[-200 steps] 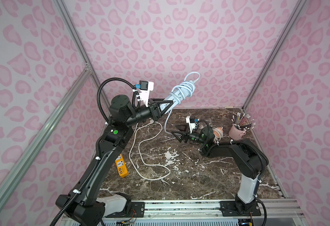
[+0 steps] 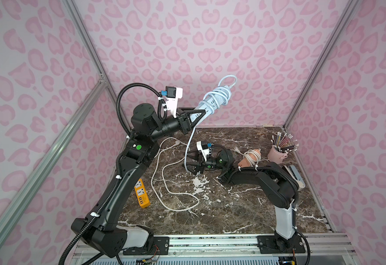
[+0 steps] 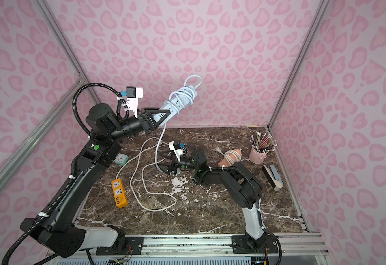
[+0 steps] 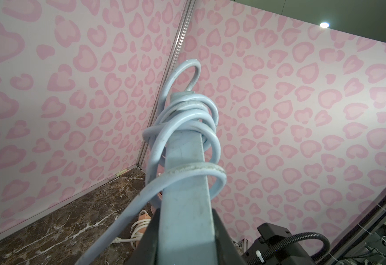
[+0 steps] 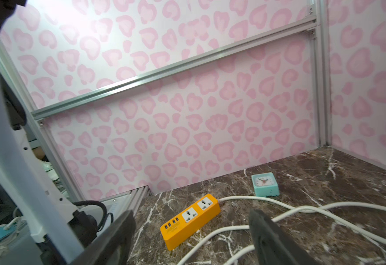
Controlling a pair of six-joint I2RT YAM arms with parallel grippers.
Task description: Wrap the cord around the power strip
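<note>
My left gripper point(image 2: 193, 118) holds a pale blue power strip point(image 4: 186, 225) raised high and tilted, shut on its lower end. Its cord point(image 4: 188, 170) is looped several times round the upper part, with a loose loop at the tip; the free length point(image 3: 157, 145) hangs down to my right gripper point(image 3: 164, 161). That gripper is low over the table's middle with its fingers apart, the cord passing beside it. In the right wrist view the cord runs down the left side, blurred.
Yellow power strip point(image 5: 190, 220) at left with white cable loops across the table point(image 3: 91, 194). Teal clock point(image 5: 265, 183) behind it. Peach strip point(image 3: 228, 159), pink cup of sticks point(image 3: 257, 156) and a grey object point(image 3: 272, 176) at right.
My left gripper has risen and moved slightly right with the strip. The right gripper has moved left and a little up; the hanging cord now drops more steeply.
</note>
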